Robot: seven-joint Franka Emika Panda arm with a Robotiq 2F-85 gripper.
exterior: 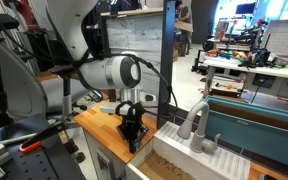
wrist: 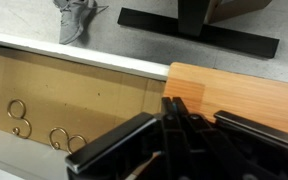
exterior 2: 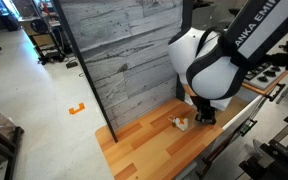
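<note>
My gripper (exterior: 132, 143) is low at the edge of the wooden board (exterior: 99, 127), pointing down. In exterior view 2 the gripper (exterior 2: 210, 119) is dark and partly hidden by the white arm. The wrist view shows the gripper from above, its dark fingers close together at the board's corner. What is between the fingertips is hidden. Beside the board stands an open white drawer-like tray (wrist: 114, 63) with a brown floor. Several small metal rings (wrist: 20, 118) lie in it.
Small pale objects (exterior 2: 179, 123) sit on the board near the arm. A white curved piece (exterior: 189, 122) rises behind the tray. A blue-green bin (exterior: 249, 117) stands farther back. Most of the board's left part in exterior view 2 is bare.
</note>
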